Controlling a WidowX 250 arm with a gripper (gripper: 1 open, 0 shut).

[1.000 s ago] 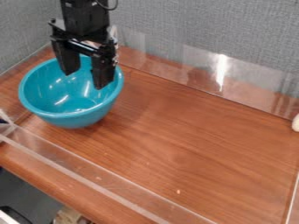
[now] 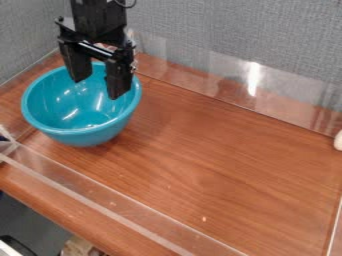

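Note:
My black gripper (image 2: 96, 64) hangs over a turquoise bowl (image 2: 80, 118) at the left of the wooden table, its fingers reaching down inside the rim, spread apart and open. I see nothing held between them. The bowl's far side is partly hidden behind the gripper.
The wooden table (image 2: 227, 170) is bare to the right and in front of the bowl. Clear low walls edge it, with grey panels behind. A small white object (image 2: 337, 140) shows at the right edge.
My gripper has shifted very slightly; the bowl stays where it was.

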